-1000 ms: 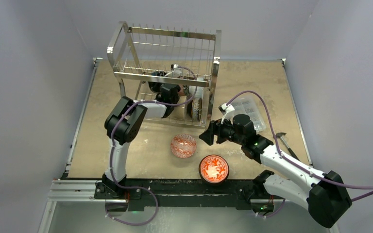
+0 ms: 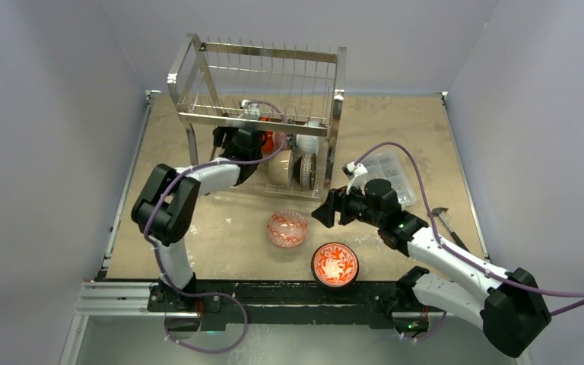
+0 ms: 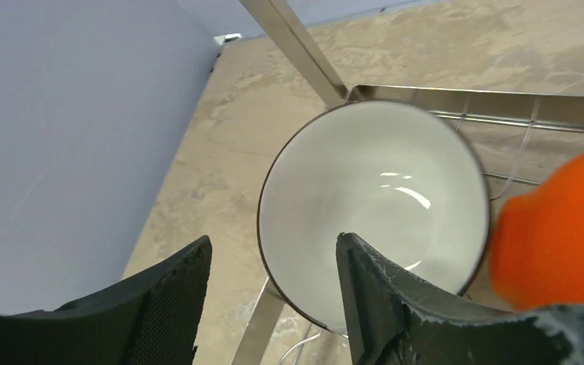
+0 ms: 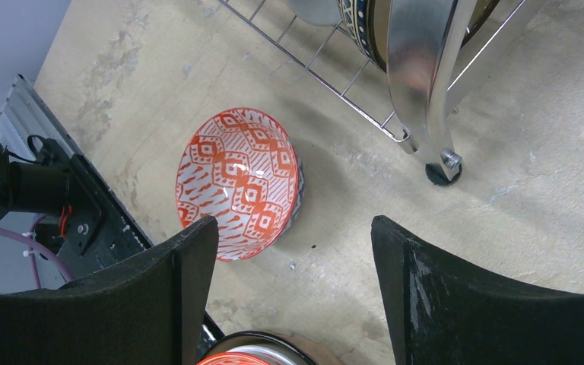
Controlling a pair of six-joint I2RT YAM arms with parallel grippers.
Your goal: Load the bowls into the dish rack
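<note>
The two-tier metal dish rack [image 2: 274,127] has bowls in its lower tier. Among them stand a cream bowl [image 2: 279,169] and a dark-patterned bowl [image 2: 308,170], both tipped on their sides. In the left wrist view, a large white bowl [image 3: 372,190] leans at the rack's left end, beyond my left gripper, which is open and empty. An orange-red patterned bowl [image 4: 236,179] rests on the table in front of the rack. Near it an orange bowl [image 2: 335,265] sits within a dark-rimmed one. Above the table, my right gripper is open and holds nothing.
An orange item [image 3: 563,236] is close to my left gripper's right finger. Behind my right arm lie a clear tray [image 2: 388,173] and a black-handled tool [image 2: 449,228]. The rack's front-right leg [image 4: 426,99] stands near my right gripper.
My left gripper has moved left within the rack, away from the cream bowl, which is now more exposed beside the patterned bowl. The right arm and the table bowls show no movement.
</note>
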